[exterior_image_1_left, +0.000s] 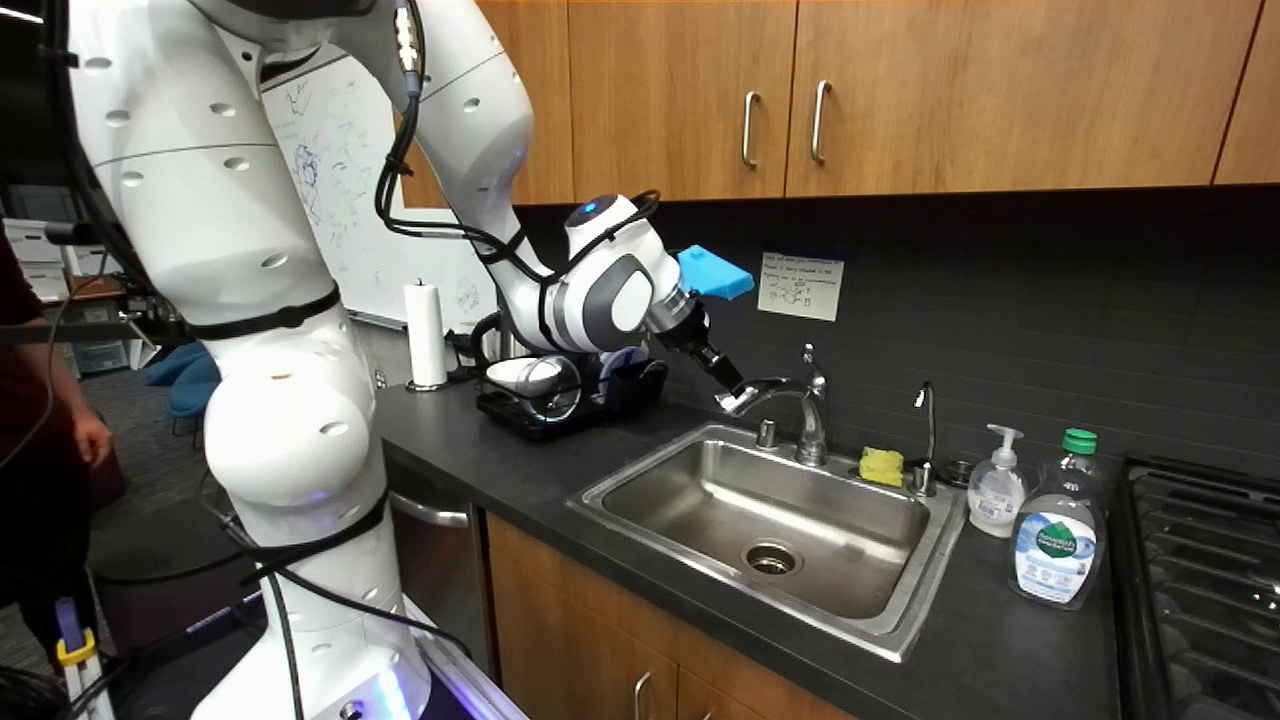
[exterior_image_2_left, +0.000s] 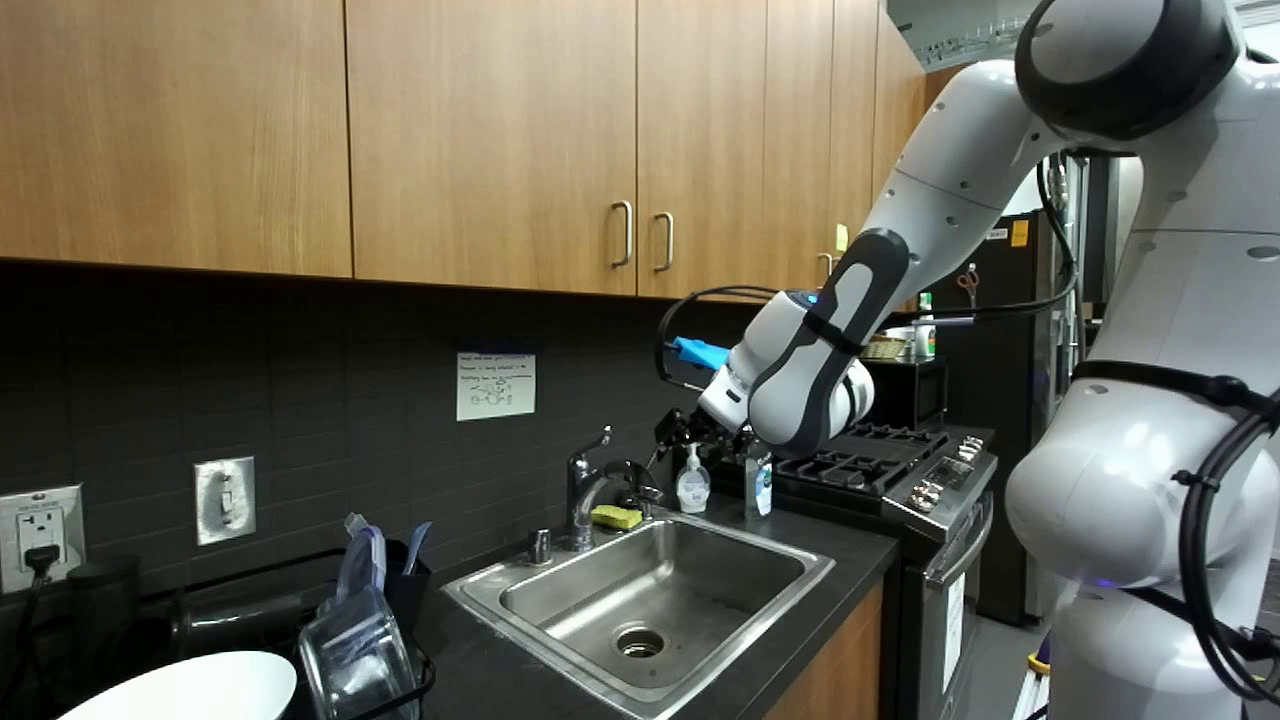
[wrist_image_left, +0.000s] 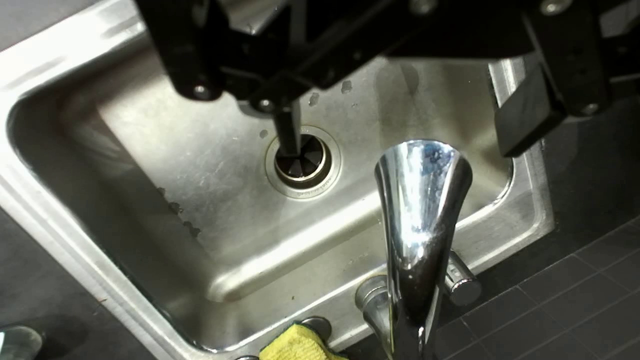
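Observation:
My gripper is open in the wrist view, its two dark fingers wide apart. The chrome faucet spout (wrist_image_left: 420, 192) shows between and below them, its flared end lying in the gap as seen from this camera. Whether a finger touches the metal, I cannot tell. In exterior view 1 the gripper (exterior_image_1_left: 726, 378) slants down to the left end of the faucet (exterior_image_1_left: 812, 414). Below lies an empty steel sink (exterior_image_1_left: 720, 504) with its drain (wrist_image_left: 303, 162). Exterior view 2 shows the faucet (exterior_image_2_left: 582, 492), with the fingertips hard to make out beyond it.
A yellow sponge (exterior_image_1_left: 882, 466) rests on the sink's back rim. Right of the sink stand a soap pump (exterior_image_1_left: 996, 486) and a dish soap bottle (exterior_image_1_left: 1058, 534), then the stove (exterior_image_1_left: 1206, 588). On the left is a filled dish rack (exterior_image_1_left: 564, 402). Cabinets (exterior_image_1_left: 912, 96) hang overhead.

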